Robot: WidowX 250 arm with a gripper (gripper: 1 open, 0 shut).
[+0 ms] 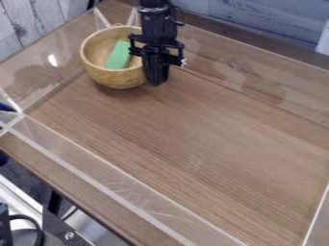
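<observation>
A black gripper [157, 69] on the arm [156, 21] is at the top centre, fingers pointing down over the right side of a tan round bowl [111, 79]. It looks shut, with nothing visible between its fingers. Inside the bowl a green elongated object [119, 55] lies to the left of the gripper.
The wide wooden table [193, 154] is clear to the right and in front. Clear tape or plastic strips run along its left and right edges. Black cables [26, 224] are at the bottom left, and a wall [270, 14] is behind.
</observation>
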